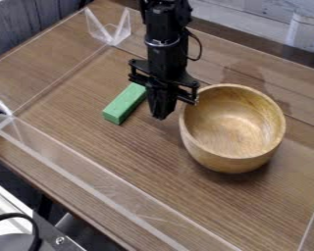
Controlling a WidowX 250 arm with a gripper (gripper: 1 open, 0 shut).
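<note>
My black gripper [160,106] hangs in the middle of the camera view, low over the table, its tips close together and shut, with no object visible between them. To its left a green block [123,106] lies on the wooden table [87,167], its upper end near the gripper body. Just right of the gripper sits a wooden bowl [232,132], empty inside, its left rim close to the fingertips.
Clear plastic pieces stand at the top left and the left edge of the table. A black cable [28,224] shows at the lower left. The table's front is bare.
</note>
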